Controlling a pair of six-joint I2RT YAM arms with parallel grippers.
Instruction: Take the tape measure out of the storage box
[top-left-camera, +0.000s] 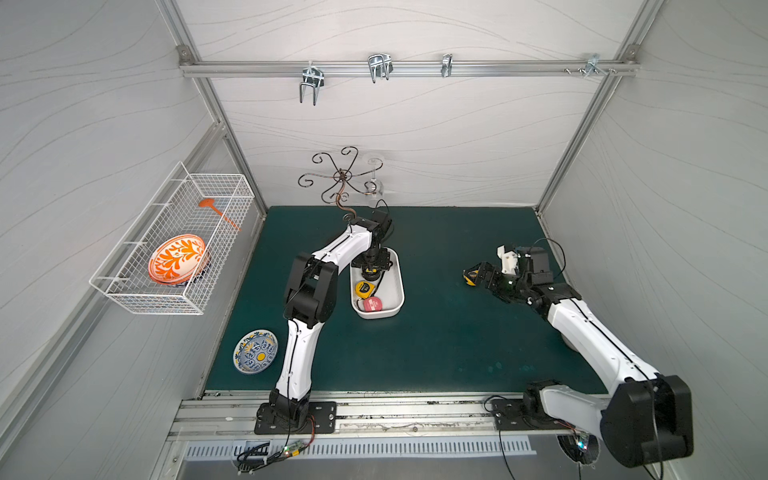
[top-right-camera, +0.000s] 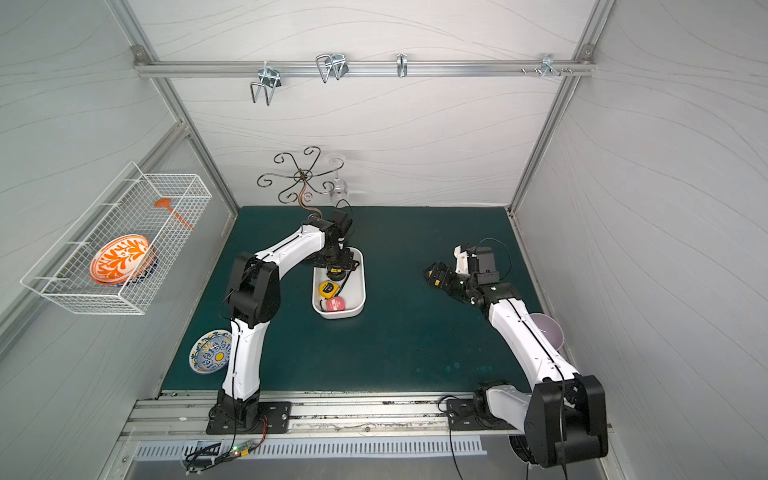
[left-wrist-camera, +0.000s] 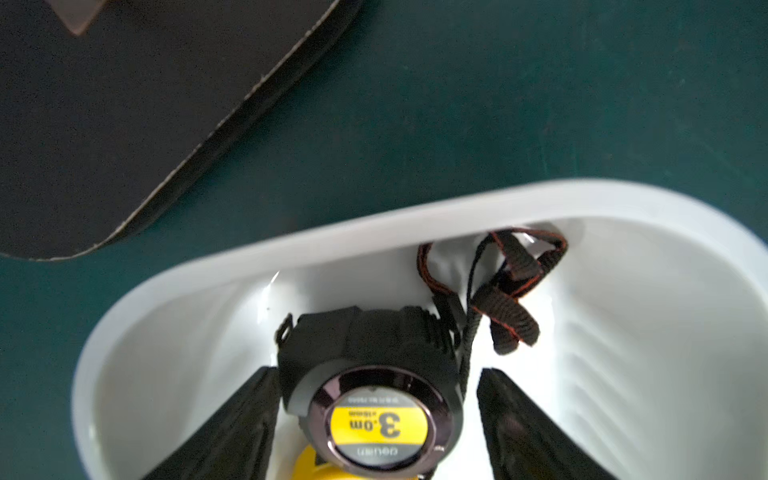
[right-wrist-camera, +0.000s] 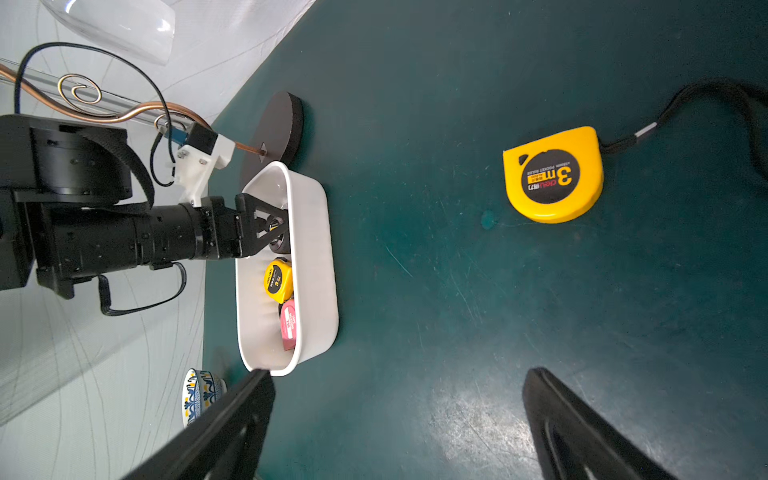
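Note:
In the white storage box (top-left-camera: 392, 298) lie a black tape measure (left-wrist-camera: 376, 352), a yellow one (right-wrist-camera: 278, 280) and a pink one (right-wrist-camera: 289, 324). My left gripper is down over the black one, its open fingers either side of it. Another yellow tape measure (right-wrist-camera: 552, 168) lies on the mat outside the box, and my right gripper is open above and beside it, holding nothing.
A dark stand base (right-wrist-camera: 280, 128) is just behind the box. A patterned bowl (top-left-camera: 255, 352) lies front left, a wire basket (top-left-camera: 112, 284) hangs at left, and a pinkish bowl (top-right-camera: 552, 328) sits at right. The mat's centre is clear.

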